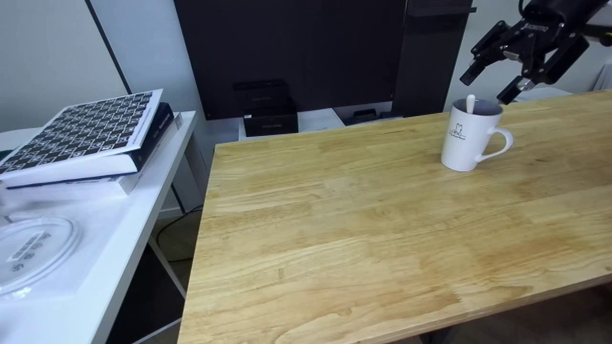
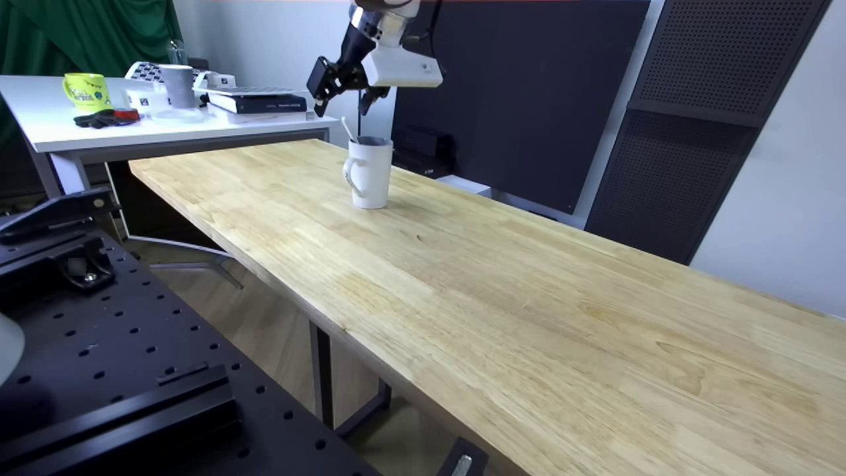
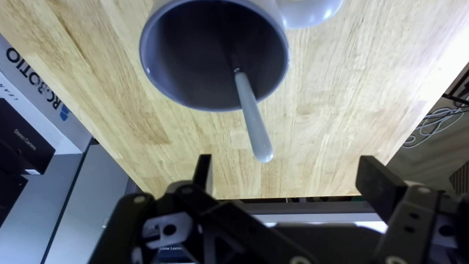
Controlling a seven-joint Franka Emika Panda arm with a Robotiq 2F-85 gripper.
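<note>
A white mug (image 1: 460, 143) with a grey inside stands upright on the wooden table, its handle (image 1: 508, 143) to the right in exterior view 1. Out of it leans a spoon with a pale handle (image 3: 255, 121), which rests against the rim; its lower end is lost in the dark of the mug. My gripper (image 1: 485, 86) is above the mug, its fingers spread wide and nothing between them. From the wrist, the spoon's tip points toward the gap between the fingertips, apart from both. In exterior view 2 the mug (image 2: 374, 178) sits below the gripper (image 2: 341, 110).
Bare wooden table (image 1: 344, 229) surrounds the mug. A white side table (image 2: 95, 135) beyond one end bears books (image 1: 86, 134), a yellow-green mug (image 2: 87, 91) and a grey cup (image 2: 178, 86). A dark panel (image 1: 298, 51) rises behind the wooden table.
</note>
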